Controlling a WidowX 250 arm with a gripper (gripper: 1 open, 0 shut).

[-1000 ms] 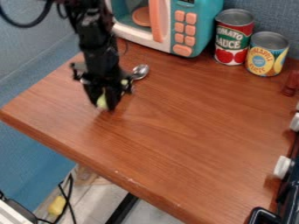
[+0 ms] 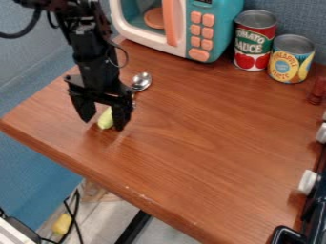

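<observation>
The black gripper (image 2: 102,107) is low at the left part of the wooden table, its fingers around or just above a pale yellow-green object (image 2: 105,120) that lies on the tabletop. Whether the fingers grip it is hard to tell. A silver spoon (image 2: 140,83) lies just behind and to the right of the gripper.
A toy microwave (image 2: 203,33), a tomato can (image 2: 254,42), a yellow can (image 2: 289,66) and a small red bottle (image 2: 317,95) line the back. A black appliance with white knobs (image 2: 306,210) is at the right edge. The table's middle is clear.
The gripper has shifted left and slightly toward the front since one second ago, uncovering more of the pale object beneath it.
</observation>
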